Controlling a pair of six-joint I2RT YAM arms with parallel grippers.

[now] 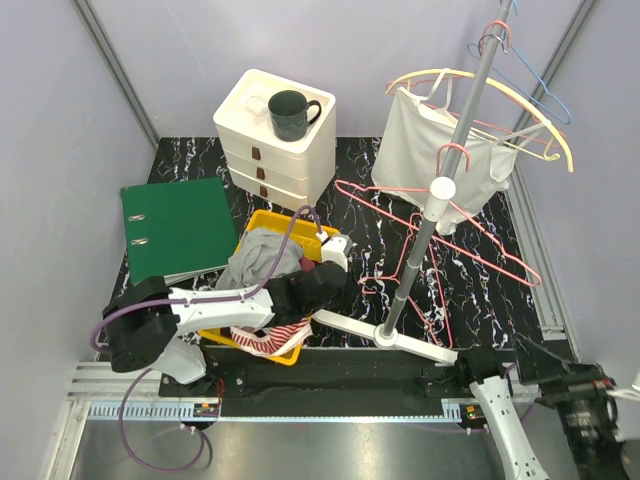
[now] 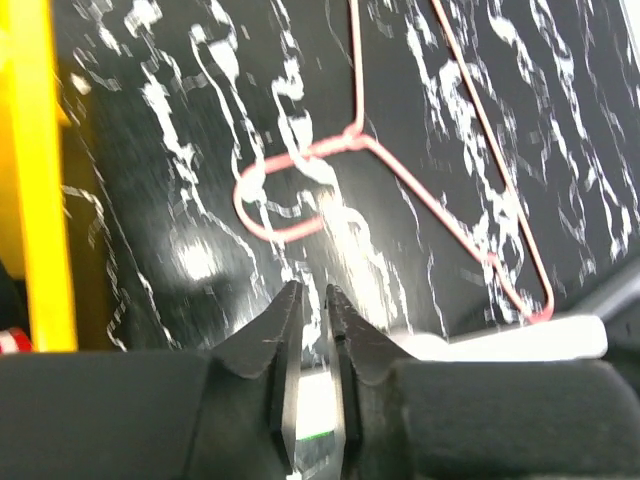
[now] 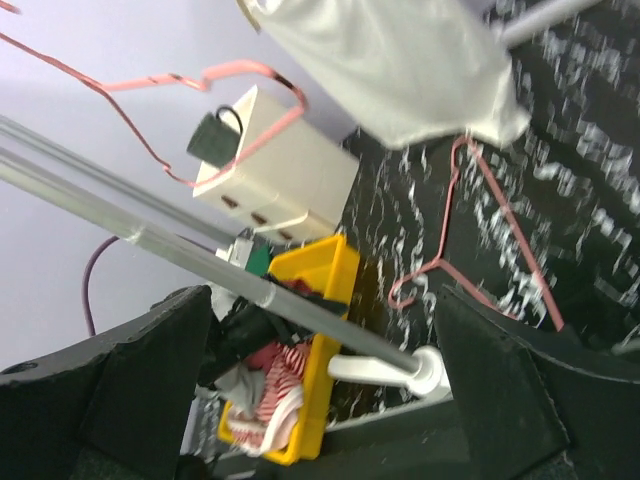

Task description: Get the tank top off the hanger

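A white tank top (image 1: 425, 145) hangs by its straps on a pale yellow hanger (image 1: 545, 115) at the upper right of the rack; its lower part shows in the right wrist view as white cloth (image 3: 400, 70). My left gripper points down beside the basket's right edge, its fingers a narrow gap apart with nothing between them. Far from the tank top, my right gripper stands wide open and empty near the lower right of the top view.
The grey rack pole (image 1: 412, 262) rises between the arms. One empty pink hanger (image 1: 480, 262) hangs on it; another pink hanger (image 2: 410, 190) is lower. A yellow basket (image 1: 322, 243) holds clothes. White drawers (image 1: 270, 150) bear a dark mug (image 1: 290, 118). A green binder (image 1: 175, 225) lies left.
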